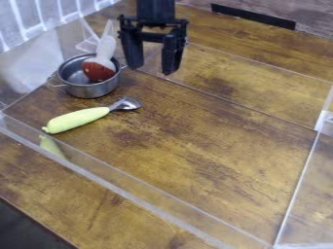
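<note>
My dark gripper (152, 53) hangs open above the back left of the wooden surface, right of a small steel pot (88, 89). In the pot sits a red-brown object (97, 71) with a white utensil (107, 43) standing up from it. In front of the pot lies a pale yellow-green corn-like object (74, 120), with a metal utensil (124, 103) at its right end; whether the two are joined is hard to tell.
Clear low walls (307, 185) border the wooden area (208, 156). The middle and right of the surface are free. A dark strip (254, 15) runs along the back.
</note>
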